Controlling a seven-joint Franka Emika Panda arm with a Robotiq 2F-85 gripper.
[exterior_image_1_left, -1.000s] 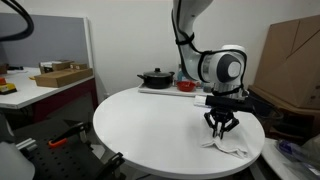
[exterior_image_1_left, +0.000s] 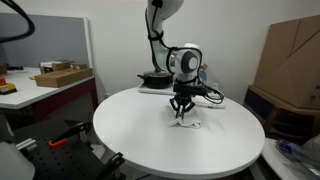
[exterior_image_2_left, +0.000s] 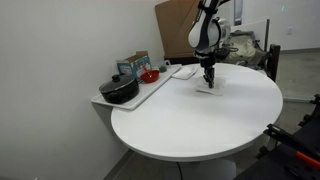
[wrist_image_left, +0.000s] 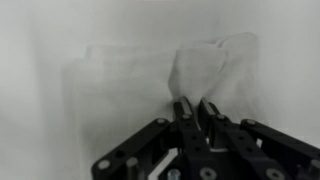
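A white cloth (exterior_image_1_left: 187, 122) lies on the round white table (exterior_image_1_left: 130, 140), right of its middle in exterior view 1. Pointing down at it, my gripper (exterior_image_1_left: 180, 112) has its fingers close together on the fabric. In the wrist view the cloth (wrist_image_left: 120, 90) spreads out flat under the gripper, with a fold running up from the fingertips. The fingers look shut on a pinch of it. Exterior view 2 shows the cloth (exterior_image_2_left: 210, 88) low against the tabletop beneath the gripper (exterior_image_2_left: 209, 78).
At the table's back edge a black pot (exterior_image_2_left: 119, 89) and a red bowl (exterior_image_2_left: 150, 76) rest on a white tray (exterior_image_2_left: 142, 93). A white folded item (exterior_image_2_left: 186, 71) lies near them. The table's front and left stay clear.
My gripper has travelled left across the table in exterior view 1, and slightly back. The cloth has slid along with it, staying beneath the fingers.
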